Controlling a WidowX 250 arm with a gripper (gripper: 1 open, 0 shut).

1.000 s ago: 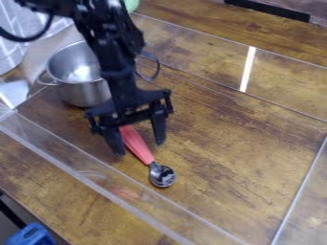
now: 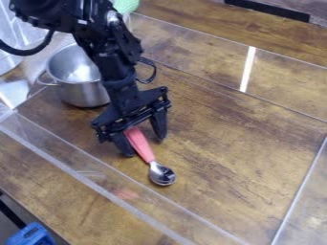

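My black gripper (image 2: 141, 136) is low over the wooden board, its fingers on either side of the red handle of a spoon (image 2: 141, 146). The spoon's metal bowl (image 2: 161, 174) points toward the front right. Whether the fingers are closed on the handle or only around it I cannot tell. A steel pot (image 2: 75, 78) stands behind and left of the gripper.
The wooden board (image 2: 236, 129) is clear to the right, inside transparent walls. A blue object (image 2: 29, 235) is at the front left corner, outside the wall. A green object (image 2: 125, 7) is at the back.
The gripper was blurred in motion a second ago and has since settled slightly around the handle. The spoon has barely moved.
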